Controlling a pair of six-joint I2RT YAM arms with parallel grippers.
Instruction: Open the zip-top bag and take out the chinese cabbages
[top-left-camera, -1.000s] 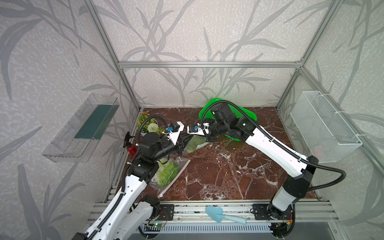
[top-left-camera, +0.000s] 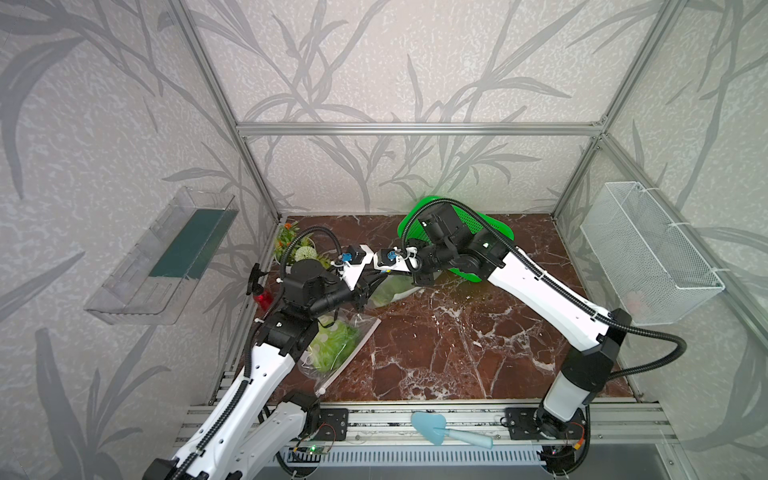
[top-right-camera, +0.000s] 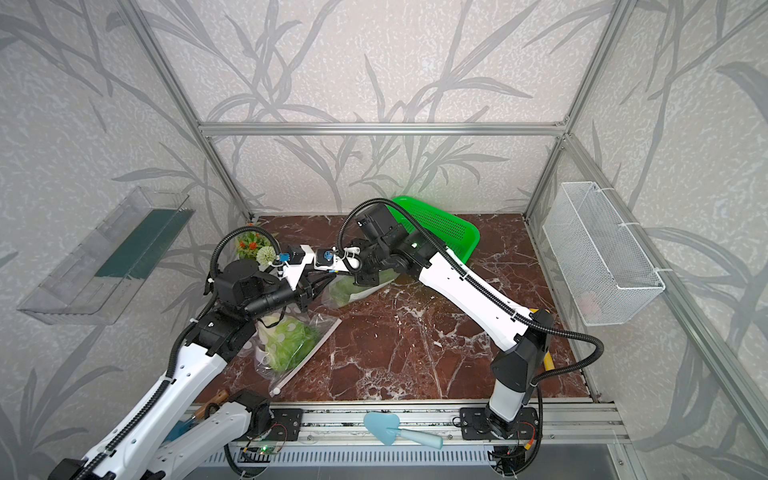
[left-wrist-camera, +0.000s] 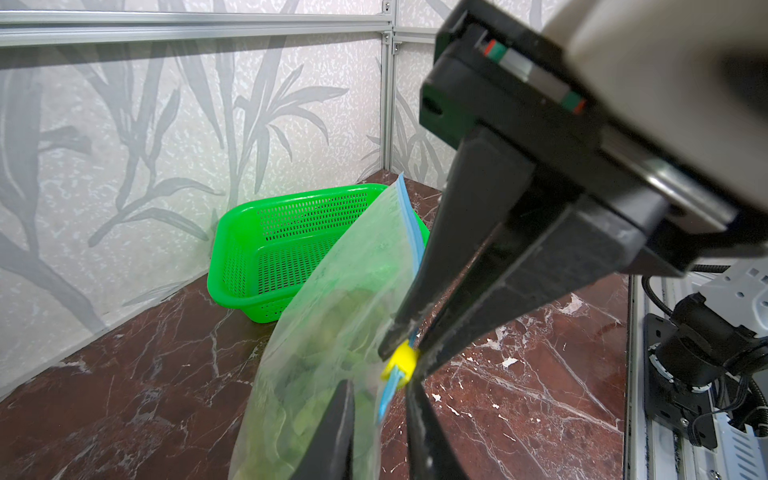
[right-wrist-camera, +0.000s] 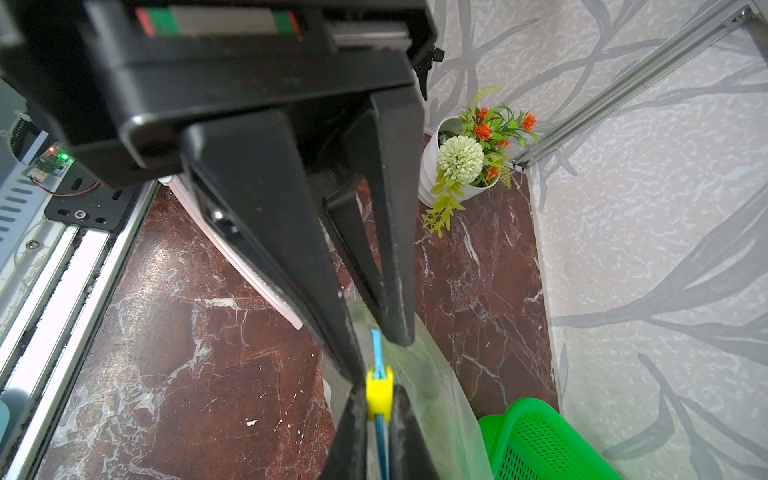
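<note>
A frosty zip top bag (left-wrist-camera: 336, 320) stands upright, with a blue zip strip (left-wrist-camera: 412, 228) along its edge and pale green leaves showing dimly inside. On that strip sits a small yellow slider (right-wrist-camera: 379, 392). My right gripper is shut on the slider. Close by, my left gripper has its fingers apart on either side of the blue strip; the strip does not look pinched between them. From above, the two arms meet over the bag and hide its top; only its lower part (top-left-camera: 392, 289) shows.
A green basket (left-wrist-camera: 304, 240) stands empty behind the bag. A second clear bag of green leaves (top-left-camera: 334, 344) lies under the left arm. A flower pot (right-wrist-camera: 464, 164) stands at the far left. The table's right half is largely clear.
The left gripper has moved slightly right, closer to the right gripper. The right arm has shifted only slightly. The second bag has not moved.
</note>
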